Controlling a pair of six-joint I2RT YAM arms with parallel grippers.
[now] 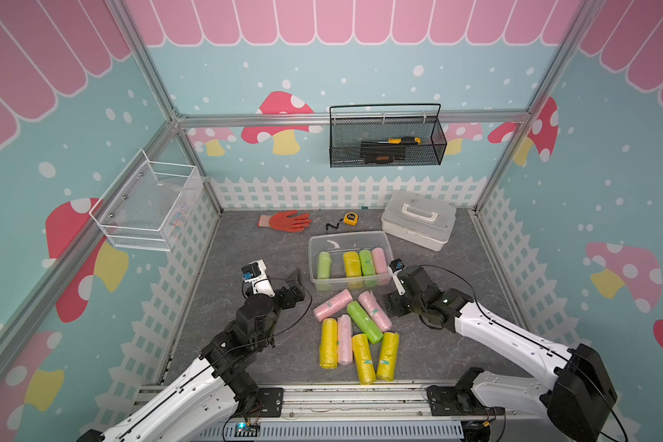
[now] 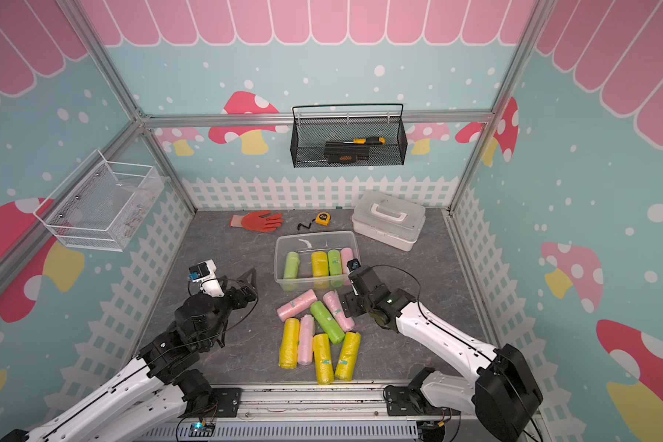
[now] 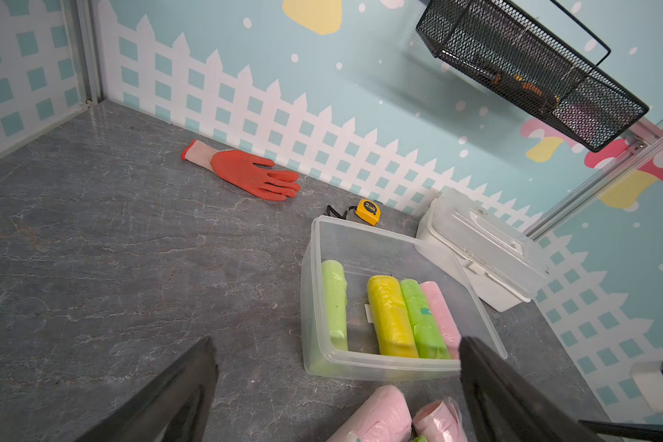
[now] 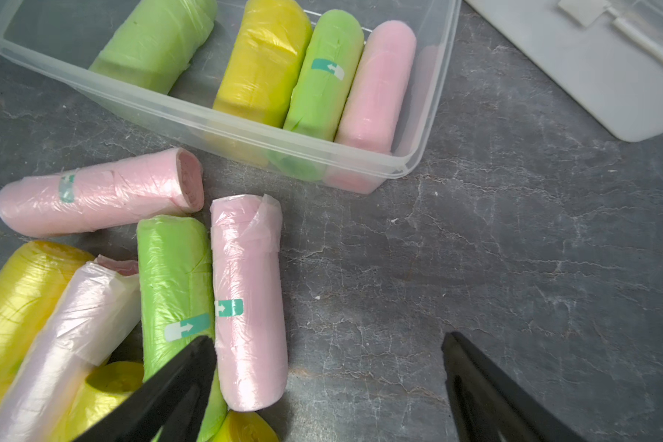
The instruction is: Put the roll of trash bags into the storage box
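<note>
The clear storage box point(image 1: 313, 254) stands mid-table. Inside lie a pale green roll point(image 3: 334, 302) on its left side, and a yellow roll point(image 4: 265, 62), a green roll point(image 4: 324, 81) and a pink roll point(image 4: 377, 84) side by side on its right. In front of the box are more rolls: pink point(image 1: 333, 305), pink point(image 1: 375, 311), green point(image 1: 364, 322), pink point(image 1: 344, 339), and several yellow ones point(image 1: 328, 343). My left gripper point(image 1: 297, 286) is open and empty, left of the box. Right of the loose rolls, my right gripper point(image 1: 392, 294) stands open above the table, nothing between its fingers.
Behind the box lie an orange glove point(image 1: 286, 221) and a yellow tape measure point(image 1: 350, 218). A lidded white case point(image 1: 418, 218) stands at the back right. A black wire basket point(image 1: 387, 140) hangs on the back wall, a white one point(image 1: 147, 210) on the left. The table's left side is clear.
</note>
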